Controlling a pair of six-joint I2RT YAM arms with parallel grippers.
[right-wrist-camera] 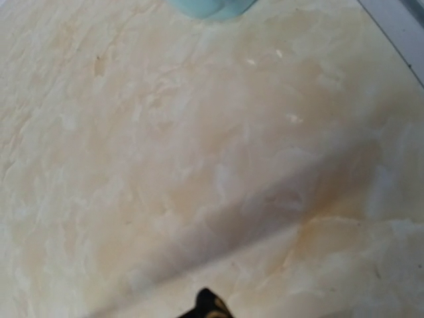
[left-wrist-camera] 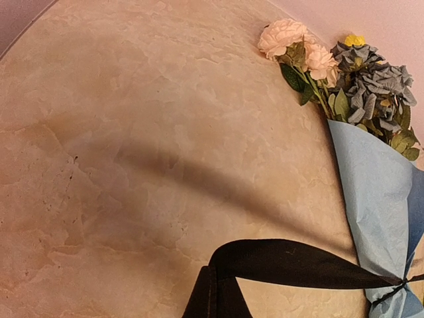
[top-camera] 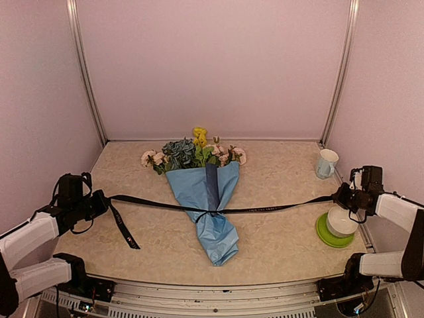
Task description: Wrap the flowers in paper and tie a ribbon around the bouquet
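A bouquet of fake flowers in blue wrapping (top-camera: pixel 216 240) lies mid-table, its blooms (top-camera: pixel 180 155) toward the back wall. A black ribbon (top-camera: pixel 271 209) crosses its narrowed waist, drawn nearly straight between my two grippers, with a crossing on the wrap. At the left, my left gripper (top-camera: pixel 105 201) is shut on the ribbon; a loose tail (top-camera: pixel 124 228) hangs below it. In the left wrist view the ribbon (left-wrist-camera: pixel 298 264) runs from the fingertips to the cinched wrap (left-wrist-camera: pixel 377 212). Over at the right, my right gripper (top-camera: pixel 336 197) is shut at the ribbon's other end; its wrist view shows only a dark tip (right-wrist-camera: pixel 207 305).
A pale blue mug (top-camera: pixel 326 163) stands at the back right. Near the right gripper, a white bowl (top-camera: pixel 342 222) rests on a green plate (top-camera: pixel 324 236). Bare table (top-camera: pixel 285 252) lies either side of the bouquet.
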